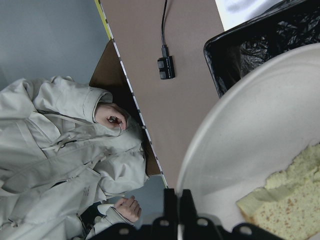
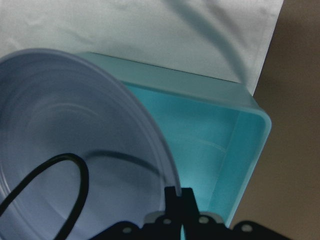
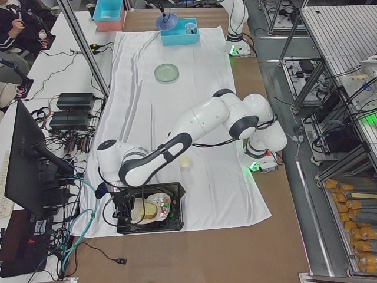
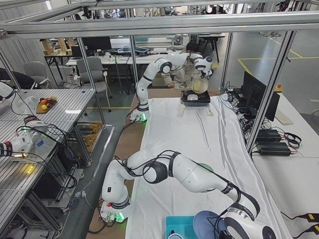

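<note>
My left gripper is shut on the rim of a white plate [image 1: 225, 130] holding bread [image 1: 285, 210], tilted above the black bag-lined bin [image 3: 177, 224] at the table's near end in the camera left view. My right gripper is shut on the rim of a blue plate [image 2: 80, 120], held over the left part of a light blue bin [image 2: 220, 145] at the other end. A white cup [image 3: 190, 28] is in that bin.
A green plate [image 3: 166, 72] lies on the white cloth [image 3: 141, 100], which is mostly clear. A seated person [image 1: 65, 160] is close to the table edge by my left gripper. A monitor [image 3: 26, 159] and cables line one side.
</note>
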